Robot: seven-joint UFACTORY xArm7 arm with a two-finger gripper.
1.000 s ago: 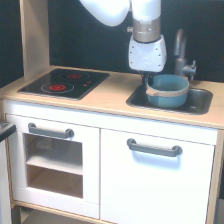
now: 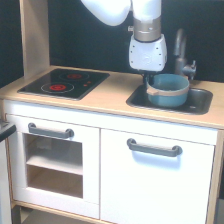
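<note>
A blue-grey pot (image 2: 170, 99) sits in or just above the dark sink (image 2: 135, 98) at the right of the counter. My white arm (image 2: 148, 52) comes down from the top of the view. Its dark gripper (image 2: 149, 79) is at the pot's left rim, close to or touching it. The fingers are too small and dark to show whether they grip the rim.
A grey faucet (image 2: 181, 52) rises behind the pot. On the left lies a black stovetop (image 2: 66, 83) with red rings. Clear wooden counter (image 2: 108, 98) runs between stove and sink. An open-fronted cabinet (image 2: 55, 165) and a white door (image 2: 155, 180) are below.
My arm and gripper have hardly shifted. The pot looks nearly the same in place.
</note>
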